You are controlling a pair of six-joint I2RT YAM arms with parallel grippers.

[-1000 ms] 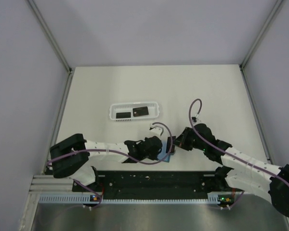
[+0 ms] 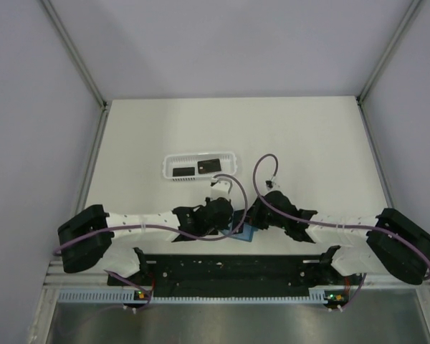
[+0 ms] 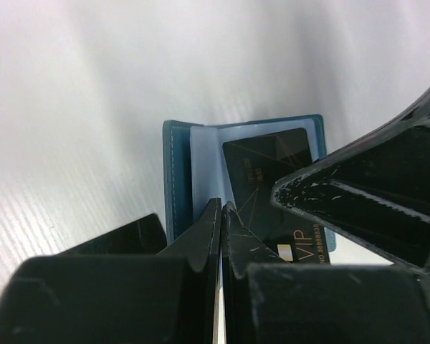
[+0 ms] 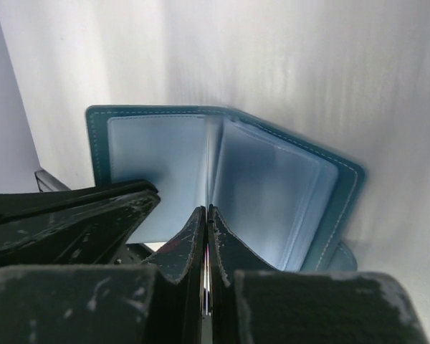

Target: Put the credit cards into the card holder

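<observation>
The open blue card holder [image 2: 243,233] lies near the table's front, under both grippers. In the left wrist view my right gripper holds a black VIP card [image 3: 269,193] in front of the holder's right half; another dark card [image 3: 122,238] lies to the holder's left. My left gripper is shut at the holder's fold, nothing visible between its fingers. My right gripper is shut over the holder, a thin pale line at the fold above its tips; the right wrist view shows pale blue pockets. Each wrist view shows a dark part of the other gripper close by.
A white basket [image 2: 168,161] behind the grippers holds dark cards [image 2: 208,165]. The back and sides of the white table [image 2: 308,129] are clear.
My right gripper has moved left and down onto the holder.
</observation>
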